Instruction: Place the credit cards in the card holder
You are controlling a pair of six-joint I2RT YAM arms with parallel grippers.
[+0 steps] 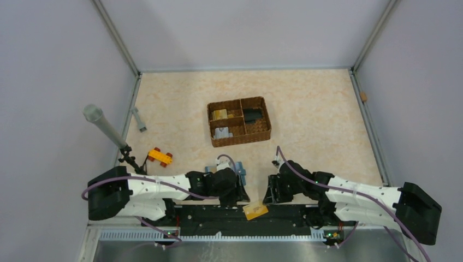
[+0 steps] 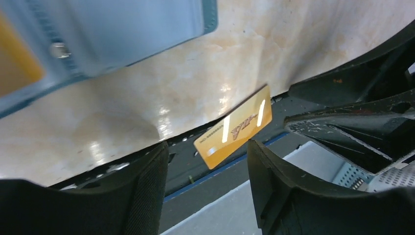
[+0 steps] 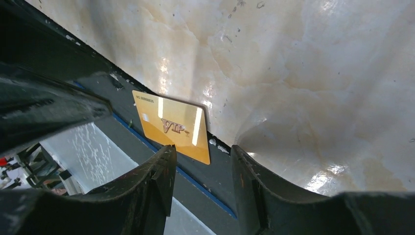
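A gold VIP card point(image 1: 255, 210) lies at the table's front edge, partly over the dark strip there. In the right wrist view the card point(image 3: 172, 126) is seen beyond the right gripper, whose fingers stand apart with nothing held. The left gripper is also parted and empty, with the card point(image 2: 235, 128) beyond its fingertips. Seen from above, the two grippers flank the card. The blue card holder point(image 2: 142, 29) lies flat on the table with a gold card point(image 2: 14, 58) in one side; the left arm covers most of it in the top view.
A woven basket point(image 1: 240, 141) with compartments stands behind the holder, with cards and a dark item inside. A yellow toy point(image 1: 160, 157) and a pole point(image 1: 104, 125) are at the left. The table's right half is clear.
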